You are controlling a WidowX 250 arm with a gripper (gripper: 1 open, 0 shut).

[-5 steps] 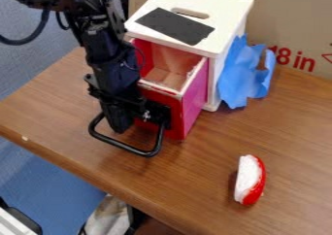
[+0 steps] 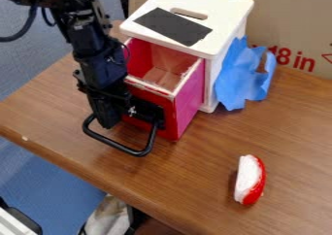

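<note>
A small white cabinet (image 2: 208,11) with a dark panel on top stands at the back of the table. Its red and pink drawer (image 2: 195,88) is pulled out, the inside empty as far as it shows. My black gripper (image 2: 124,111) is low at the drawer's front, beside a black loop handle or bar that reaches out over the table; the arm hides its fingertips, so whether it holds anything is unclear. A red-and-white soft object (image 2: 249,180) lies on the table at the right.
A crumpled blue piece (image 2: 244,74) is at the cabinet's right side. A cardboard sheet (image 2: 292,35) stands behind. The wooden table (image 2: 169,190) is clear in front; its left edge drops to a blue floor.
Over the last second the arm has shifted slightly left, showing more of the drawer's inside. The drawer and the cabinet have shifted slightly left with the arm; the red-and-white object has stayed in place.
</note>
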